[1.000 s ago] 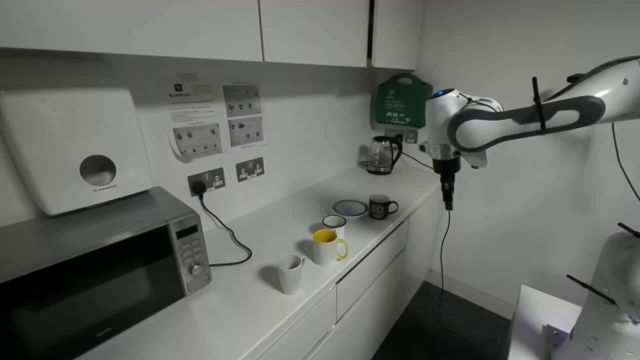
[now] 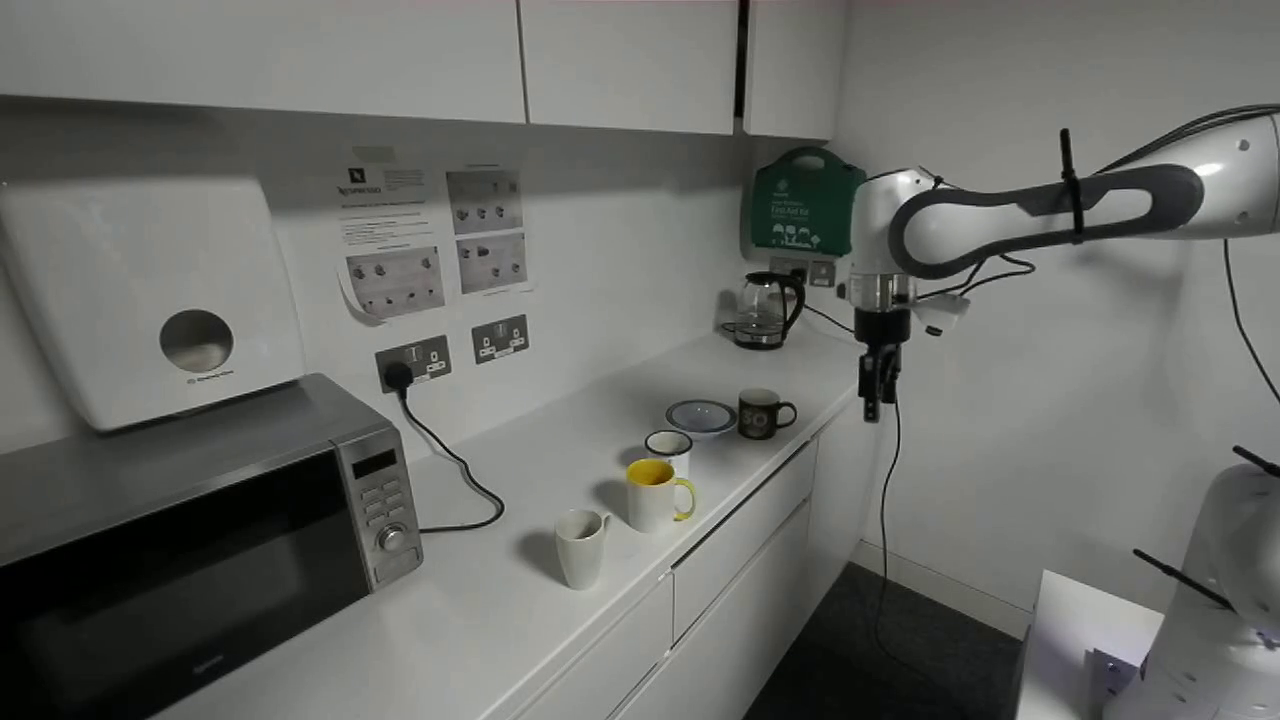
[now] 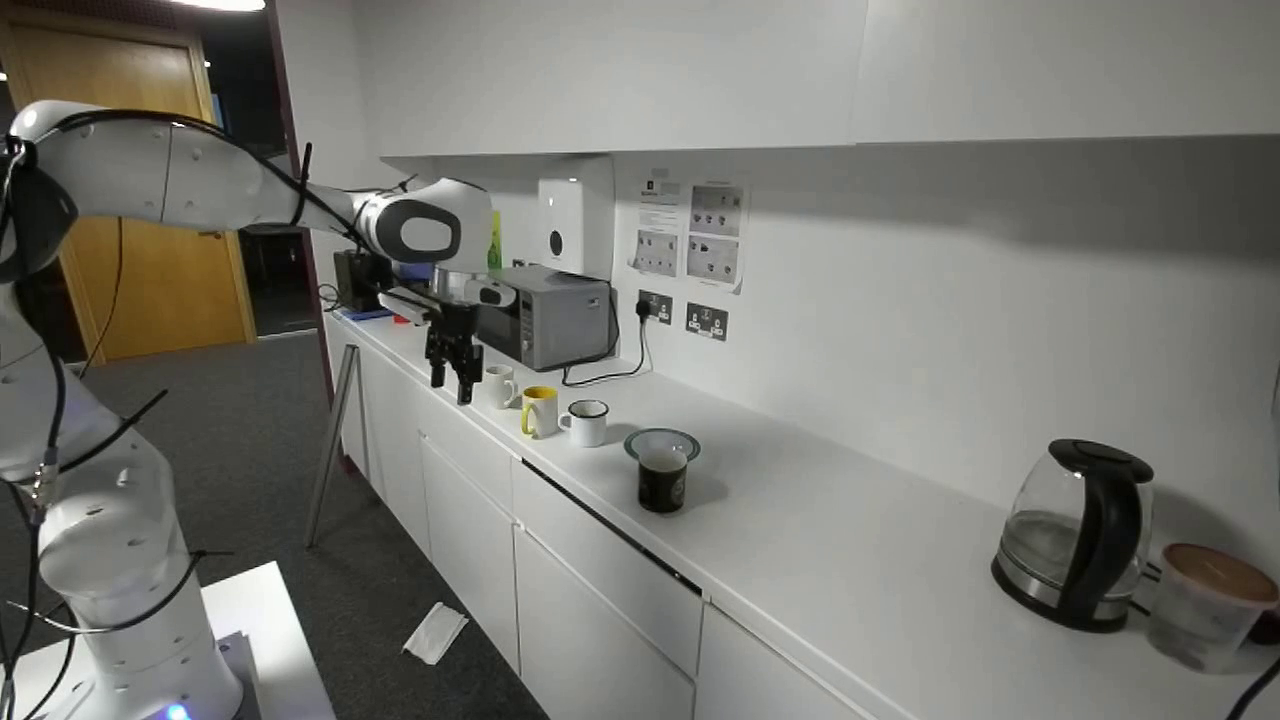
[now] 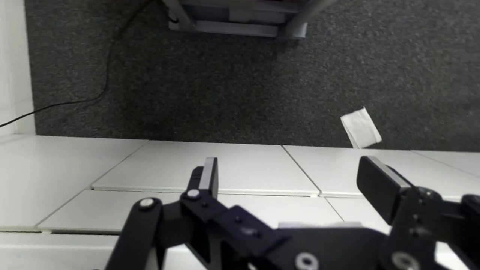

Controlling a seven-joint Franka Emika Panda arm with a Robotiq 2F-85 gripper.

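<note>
My gripper is open with nothing between its fingers, pointing down in front of the counter's edge. In exterior view 2 the gripper hangs on the room side of the mugs, apart from all of them. Along the counter's front stand a tall white mug, a white mug with yellow inside, a white cup with a dark rim and a black mug. A bowl with a rim sits behind the black mug. The wrist view shows no mugs, only floor and cabinet fronts.
The counter is bare between the black mug and the glass kettle. A plastic tub stands by the kettle. A microwave fills the opposite end. Wall cabinets overhang. A white sheet lies on the floor.
In exterior view 1, the gripper has shifted slightly left and turned, so its fingers now appear wider. The mugs and bowl have not moved.
</note>
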